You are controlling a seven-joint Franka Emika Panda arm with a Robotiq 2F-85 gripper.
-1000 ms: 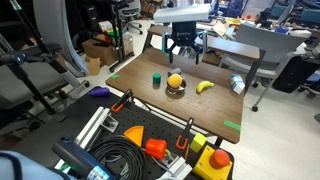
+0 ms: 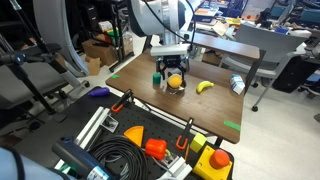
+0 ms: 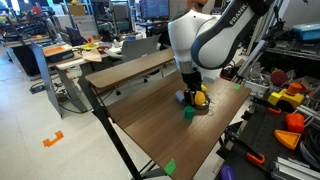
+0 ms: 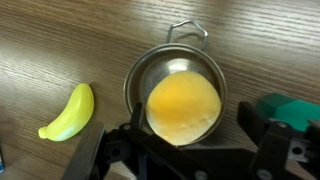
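In the wrist view, an orange-yellow round thing (image 4: 183, 107) sits inside a metal bowl (image 4: 146, 75) with a small wire handle. My gripper is open above it, its dark fingers (image 4: 128, 146) spread at the lower edge of the bowl. Exterior view 1 has the gripper (image 2: 173, 66) low over the bowl, with the orange thing (image 2: 175, 80) below. No gap between fingertips and the orange thing can be judged. To one side stands a green cup (image 2: 156, 79), and a yellow banana (image 2: 206, 86) lies on the other.
Brown tabletop (image 2: 219, 112) is bare towards the near right. A white-and-blue object (image 2: 237, 83) lies near the table's right edge. Clamps (image 2: 184, 138) grip the near edge, and a purple object (image 2: 98, 91) lies beyond the left corner.
Over the last second the arm has come down and to the left towards the bowl. The bowl, orange thing, cup and banana have stayed in place.
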